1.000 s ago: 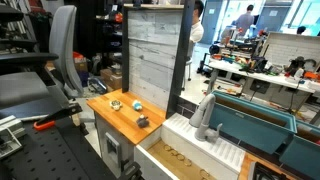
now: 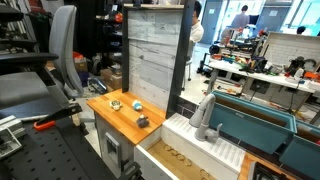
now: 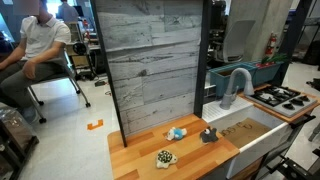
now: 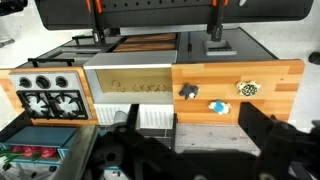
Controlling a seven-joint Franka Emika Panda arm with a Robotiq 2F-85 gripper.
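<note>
Three small objects rest on the wooden counter [image 3: 135, 158]. One is a round, pale, dark-spotted piece [image 3: 165, 158], and another is blue and white [image 3: 176, 133]. The third, dark grey and angular [image 3: 209, 134], sits nearest the white sink [image 3: 250, 130]. The wrist view looks down from above on the spotted piece [image 4: 248, 88], the blue-white one [image 4: 219, 106] and the grey one [image 4: 188, 91]. Dark fingers of my gripper stand wide apart at the lower edge of that view. Nothing shows between them, and they appear clear of the counter.
A grey faucet [image 3: 237, 82] rises behind the sink. Beyond the sink is a stove top with burners [image 3: 285, 97]. A tall wood-panel wall [image 3: 155, 75] backs the counter. Bare wood surrounds the small objects. A person [image 3: 40, 48] sits far behind.
</note>
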